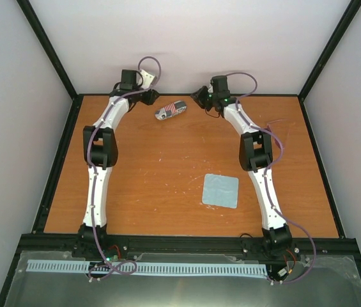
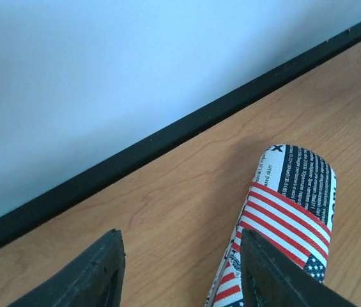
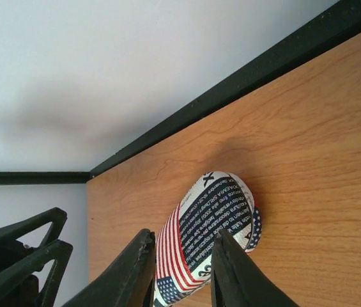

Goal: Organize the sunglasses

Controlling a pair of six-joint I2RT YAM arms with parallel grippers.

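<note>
A flag-patterned glasses case [image 1: 170, 110] lies at the back middle between my grippers. My left gripper [image 1: 151, 96] is just left of it; in the left wrist view its fingertips [image 2: 183, 238] stand apart, the case beside and behind the right finger. My right gripper [image 1: 199, 96] is right of the case; in the right wrist view its fingers [image 3: 183, 240] are apart, with the case [image 3: 202, 224] beyond them. Pink sunglasses [image 1: 276, 128] lie at the table's right, partly hidden by the right arm.
A light blue cloth [image 1: 220, 190] lies at the front right. Dark rails and white walls border the table [image 1: 161, 166] closely behind the case. The middle of the table is clear.
</note>
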